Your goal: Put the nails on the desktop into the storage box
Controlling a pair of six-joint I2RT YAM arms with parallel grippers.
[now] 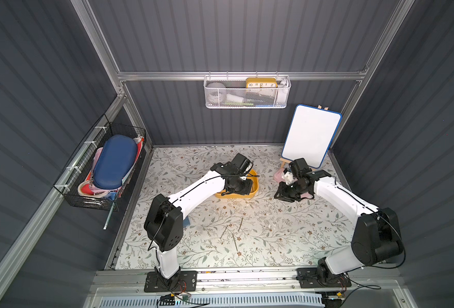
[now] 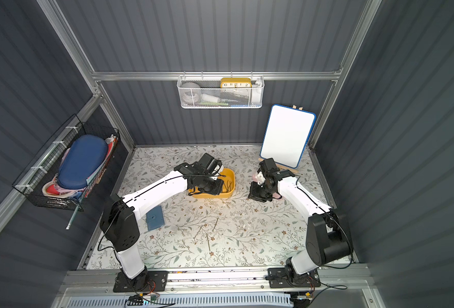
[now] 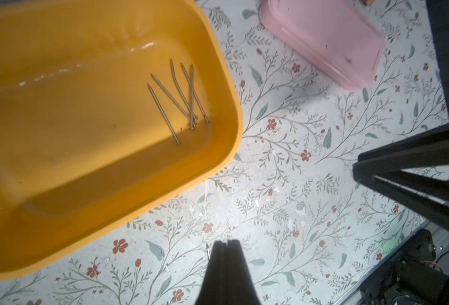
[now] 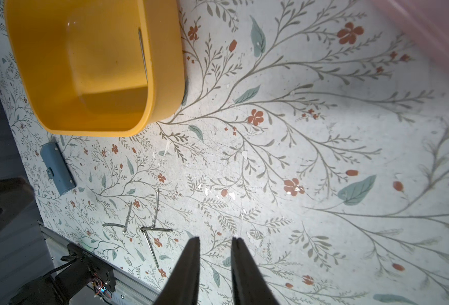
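Observation:
The yellow storage box (image 3: 219, 167) holds several nails (image 3: 164, 114) at its right end in the left wrist view. Loose nails (image 4: 150, 245) lie on the desktop in front of the box, some crossing each other. My left gripper is shut with nothing between its fingers, above the desk by the box's front side. One loose nail's tip (image 3: 207, 251) shows on the desk just left of those fingers, the rest hidden behind them. My right gripper is open and empty, above bare desktop to the right of the box.
A pink case (image 3: 326, 40) lies right of the box, near the whiteboard (image 2: 288, 136) on its easel. A small blue flat object (image 2: 155, 218) rests at the desk's left. The desk's front right is clear.

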